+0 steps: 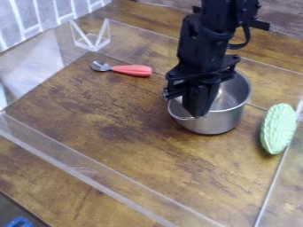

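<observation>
A steel pot (215,118) stands on the wooden table at the centre right. My black gripper (190,105) is over its left side, tilted down with the tips at or just inside the near-left rim; its body hides part of the pot's opening. The fingers look closed, and I see nothing held between them, though the tips are partly hard to make out.
A red-handled utensil (130,69) lies at the back left. A pale green cabbage-like object (275,129) lies right of the pot. Clear plastic walls (83,173) border the area. The table's middle left and front are bare.
</observation>
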